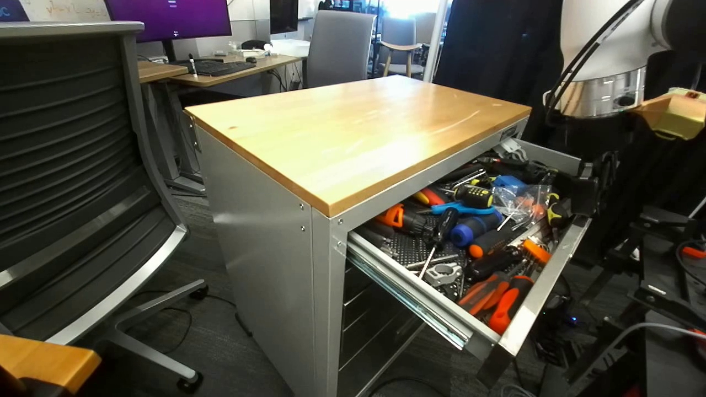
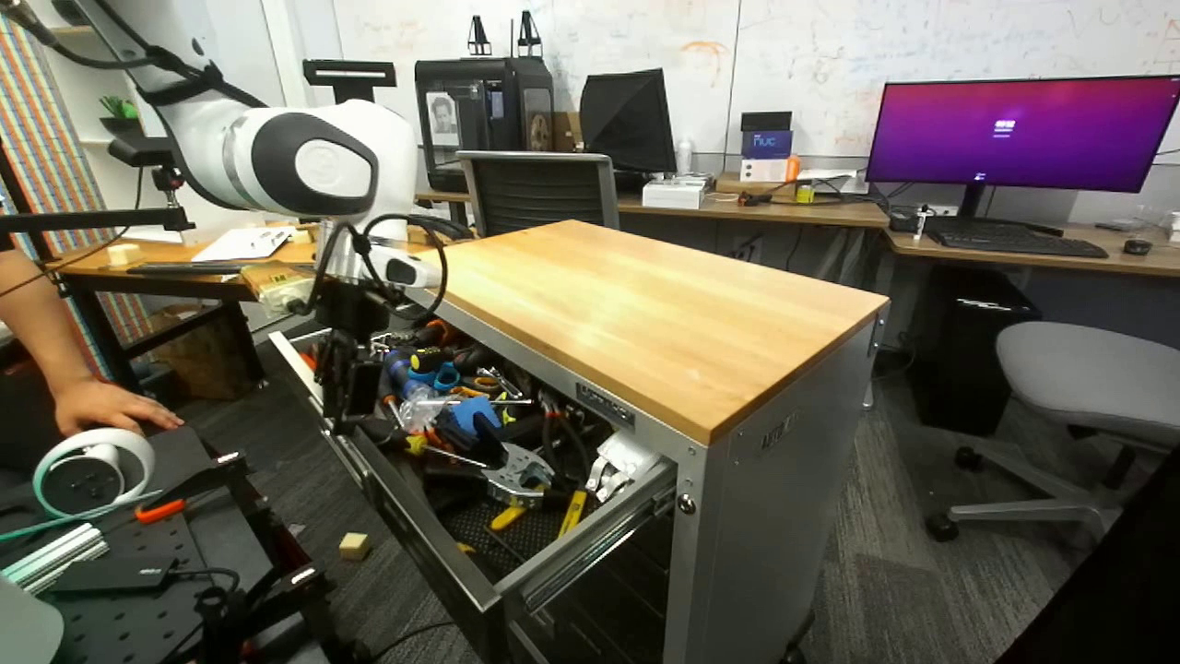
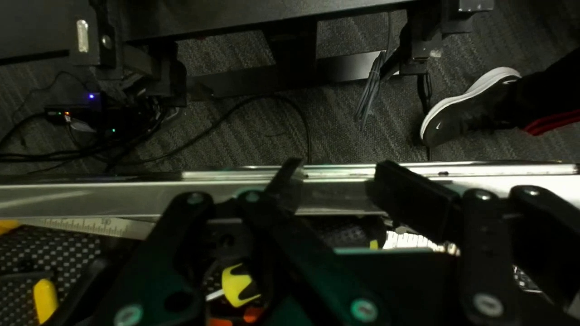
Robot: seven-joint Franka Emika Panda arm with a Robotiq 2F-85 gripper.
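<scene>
The top drawer [image 1: 557, 255] of a grey cabinet stands pulled out, full of hand tools. At its front wall is my gripper, its two fingers spread apart along the metal rim [image 3: 337, 202] with nothing gripped between them. In exterior view 2 the dark gripper [image 2: 351, 389] hangs down at the front wall, partly over the tools. Its black fingers [image 1: 586, 194] show at the far part of that wall in exterior view 1. Whether they touch the metal is hard to tell.
Bare wood covers the cabinet top [image 1: 370, 125]. Among the tools lie a blue-handled tool [image 1: 471, 229], orange-handled pliers [image 1: 508, 305] and a clamp [image 2: 517, 474]. A black cart [image 2: 199, 531] stands close in front of the drawer, with a person's hand [image 2: 111, 408] on it.
</scene>
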